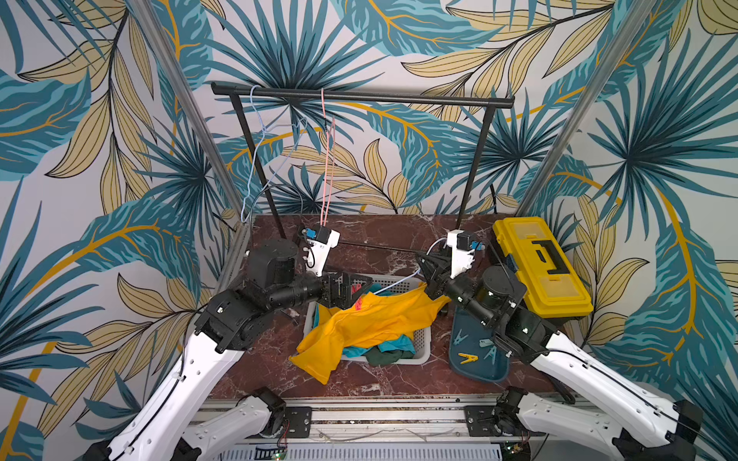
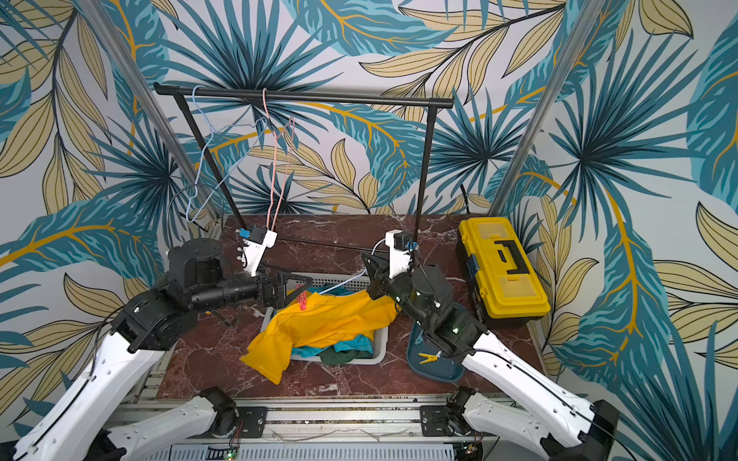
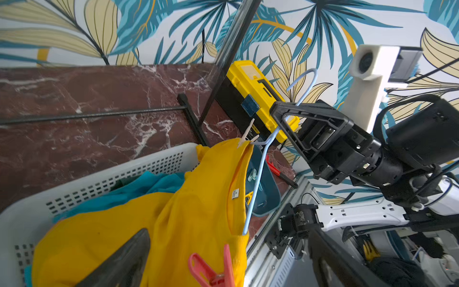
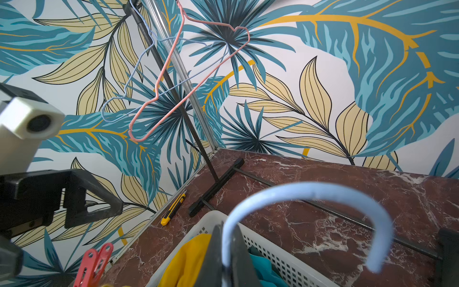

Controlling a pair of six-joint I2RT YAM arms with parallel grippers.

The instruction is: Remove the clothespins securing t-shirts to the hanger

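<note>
My right gripper point(image 1: 430, 272) is shut on a light blue hanger, its hook upright in the right wrist view. The hanger's lower part lies along a yellow t-shirt point(image 1: 369, 322), draped over the white basket point(image 3: 67, 191). A pink clothespin point(image 3: 215, 267) is on the yellow shirt, and a pale clothespin point(image 3: 244, 134) sits near the hanger at the shirt's far end. My left gripper point(image 1: 353, 292) is open over the pink clothespin, which lies between and below its fingers in the left wrist view.
A blue tray point(image 1: 480, 368) with several clothespins is at right, beside a yellow toolbox point(image 1: 542, 269). A black rack point(image 1: 361, 98) holds empty hangers point(image 1: 326, 169) at back left. A utility knife point(image 4: 173, 209) lies at the left edge.
</note>
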